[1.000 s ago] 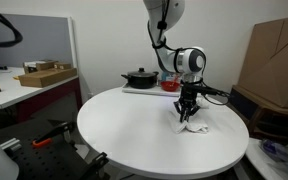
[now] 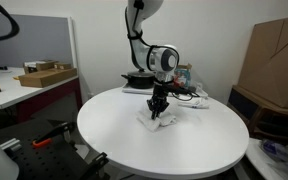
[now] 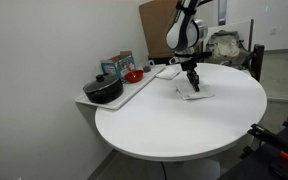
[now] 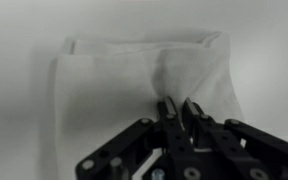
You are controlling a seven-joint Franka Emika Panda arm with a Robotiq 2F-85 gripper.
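Note:
A white cloth [image 2: 156,120] lies folded on the white round table [image 2: 124,147]. My gripper [image 2: 155,114] is low over the table and shut on the cloth, which bunches up at the fingertips. From the other side, the cloth [image 3: 193,91] spreads around the gripper [image 3: 194,85] on the table. In the wrist view, a fold of the cloth [image 4: 104,90] runs up between the nearly closed fingers, and part of it is hidden behind the gripper.
A black pot [image 3: 103,90] stands on a white tray [image 3: 139,86] at the table's edge, with a red bowl [image 3: 134,76] and a box [image 3: 116,66] nearby. Another white cloth [image 3: 169,72] lies near the arm's far side. The table's front is clear.
In exterior view 1, my gripper and the cloth have moved left across the table. The cloth remains pinched at the fingertips throughout.

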